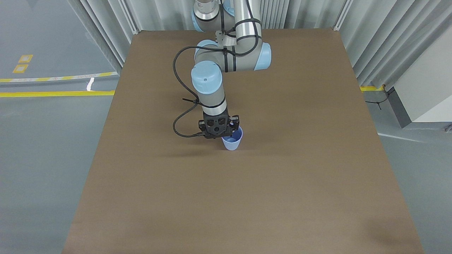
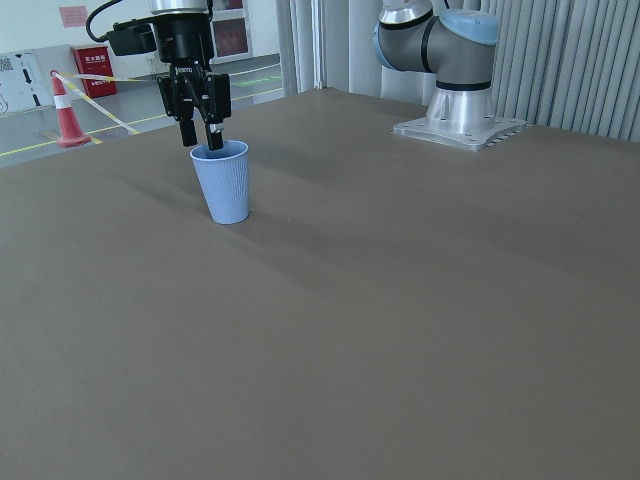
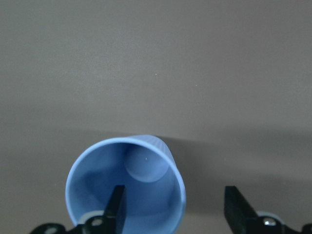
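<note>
A light blue ribbed cup (image 1: 232, 142) stands on the brown table (image 1: 254, 194). My gripper is directly over it, its two fingers apart. In the wrist view one finger reaches over or into the mouth of the cup (image 3: 148, 204), and the other is outside it, to the right above bare table. The left camera shows the cup (image 2: 222, 190) upright, with the fingertips at about rim height. Nothing shows clamped between the fingers.
The arm's base (image 2: 460, 128) stands at the back of the table behind the gripper. The tabletop around the cup is otherwise clear, with open room toward the front and both sides.
</note>
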